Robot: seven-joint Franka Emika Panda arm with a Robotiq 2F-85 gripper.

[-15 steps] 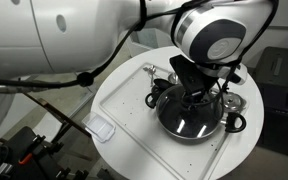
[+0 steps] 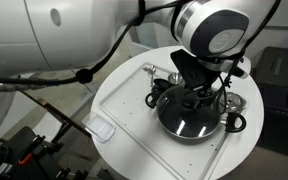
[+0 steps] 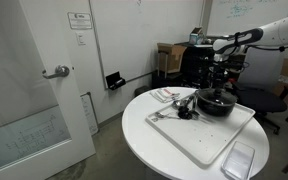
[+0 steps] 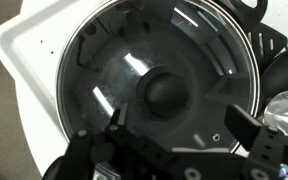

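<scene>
A dark pot [image 2: 189, 128] with a glass lid [image 4: 99, 60] sits on the tray, its two black handles pointing outward. The lid's round black knob [image 4: 164, 93] shows near the middle of the wrist view. Above the lid is my gripper, its fingers open and spread to either side, a little below the knob in that view. Nothing is held between the fingers. From the side, the pot [image 3: 217, 101] rests level with its lid on. In exterior view 1 the arm and gripper cover the far part of the lid.
A white tray [image 2: 122, 105] lies on the round white table [image 3: 134, 124]. Dark utensils [image 3: 187, 108] and silvery ones lie beside the pot. A clear container [image 3: 238, 160] stands near the table edge. The tray's near side is bare.
The arm over the pot has shifted only slightly. Pot, lid and utensils stay where they were.
</scene>
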